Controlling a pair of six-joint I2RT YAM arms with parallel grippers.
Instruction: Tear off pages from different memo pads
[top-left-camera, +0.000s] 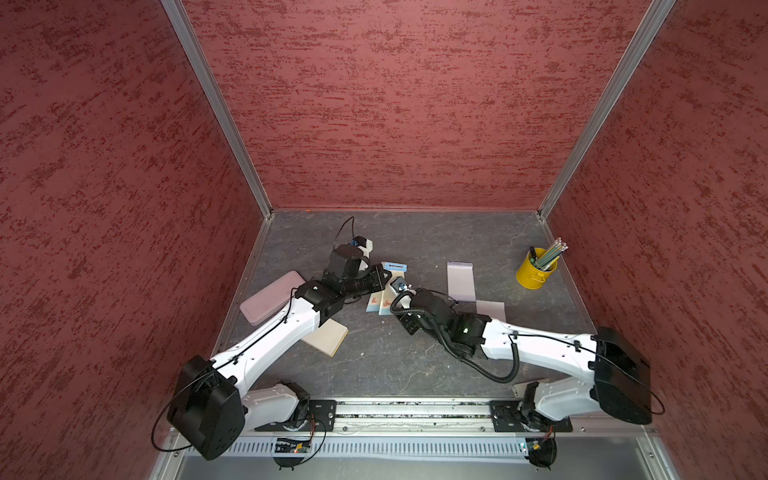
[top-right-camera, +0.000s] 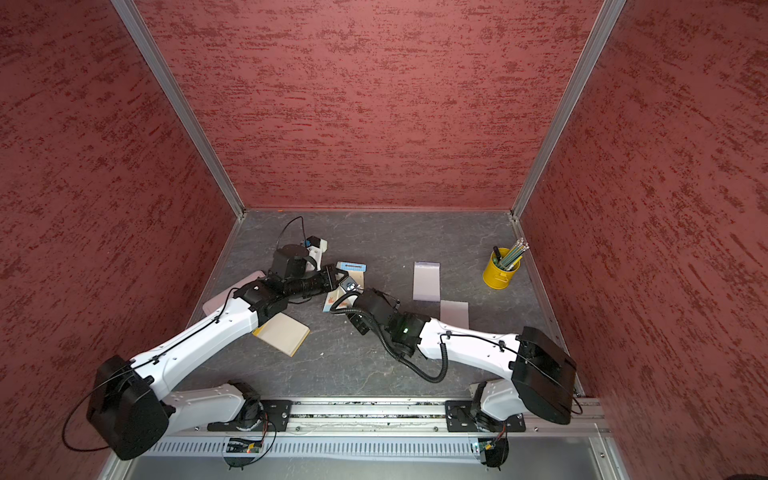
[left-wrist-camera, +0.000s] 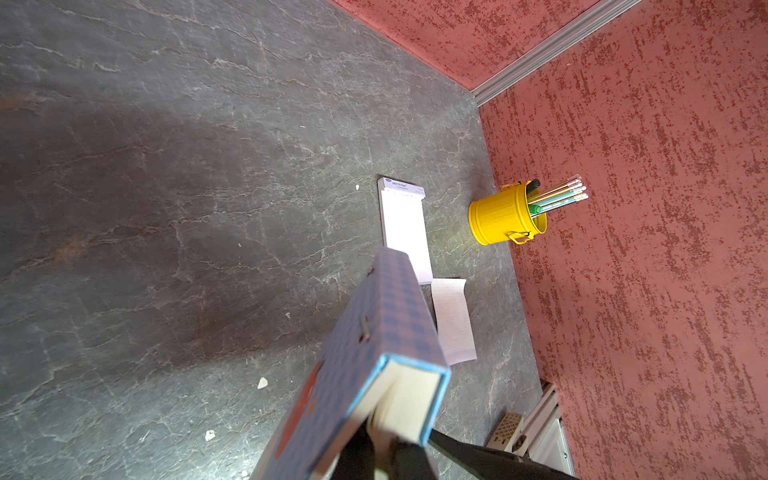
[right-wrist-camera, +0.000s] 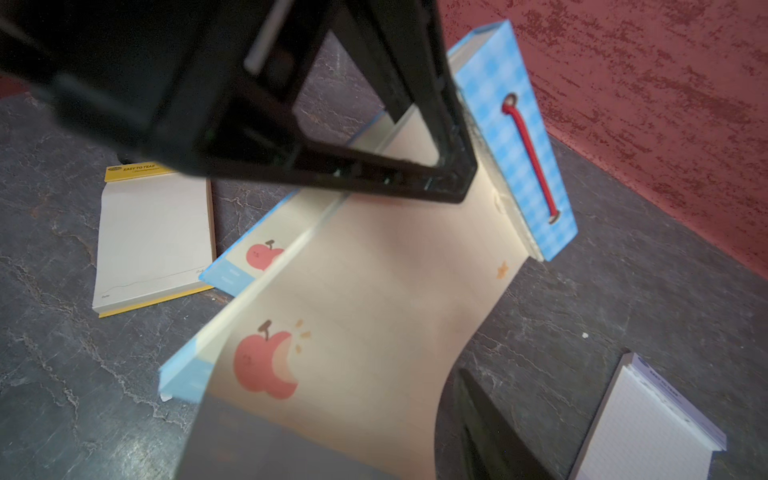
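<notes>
A blue checked memo pad (top-left-camera: 393, 265) with apple-printed cream pages and a red cord is held up at the centre. My left gripper is shut at the pad, which fills the lower left wrist view; what its fingers pinch is mostly hidden. My right gripper (top-left-camera: 397, 297) is close by the pad; in the right wrist view the dark finger above a bent cream page (right-wrist-camera: 360, 304) is my left gripper's, holding the pad, while a finger of my right gripper is low, behind or beside the page. Whether it touches the page is unclear.
A yellow-topped pad (right-wrist-camera: 152, 240) and a pink case (top-left-camera: 270, 297) lie left, two pale pads (top-left-camera: 460, 280) right, a yellow pencil cup (top-left-camera: 531, 276) at the far right. The back of the table is clear.
</notes>
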